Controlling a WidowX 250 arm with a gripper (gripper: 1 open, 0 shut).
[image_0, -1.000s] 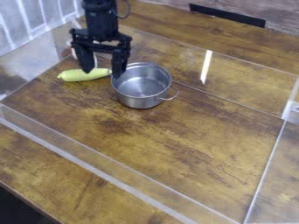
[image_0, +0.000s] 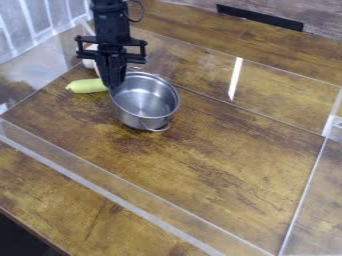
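Observation:
A steel pot (image_0: 147, 105) with a wire handle is held by its rim in the gripper over the wooden table, left of centre toward the back. A pale yellow-green elongated object (image_0: 83, 86) lies just left of it, partly hidden. The black gripper (image_0: 115, 76) hangs over the pot's back-left rim, its tips at the rim; it looks shut, with the thin rim between the fingers.
The table (image_0: 227, 170) is bare to the right and in front. Clear panels border the work area. A small white item behind the gripper at the left is partly hidden.
The gripper has come down toward the pot's rim. The pot has shifted left since a second ago.

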